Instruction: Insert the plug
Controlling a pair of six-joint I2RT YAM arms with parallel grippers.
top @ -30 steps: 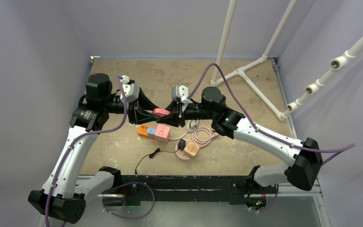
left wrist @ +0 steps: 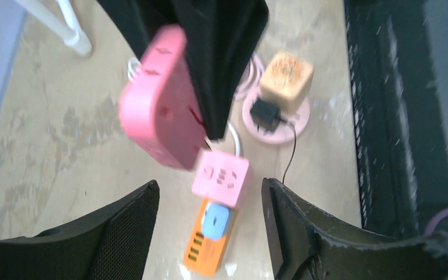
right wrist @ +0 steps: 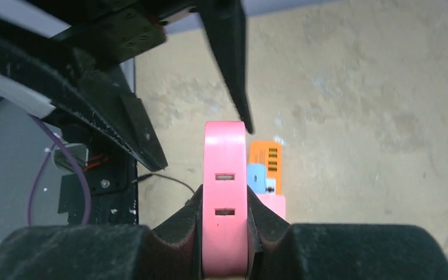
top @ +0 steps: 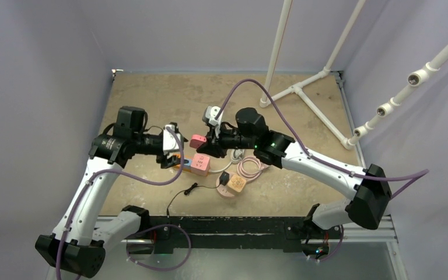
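Note:
A pink plug piece with two slots on one face is held by my right gripper, shut on it above the floor board. My left gripper stands open just to the left of it, apart from it, with nothing between its fingers. Below lie a pink socket cube, a blue piece and an orange strip, joined in a row.
A beige cube, a black adapter with its cable, and coiled cables lie to the right. White pipes stand at the back right. The board is clear at the back left.
My left gripper has let go of the pink piece and drawn back, turning downward. My right gripper still holds the piece and has shifted slightly left.

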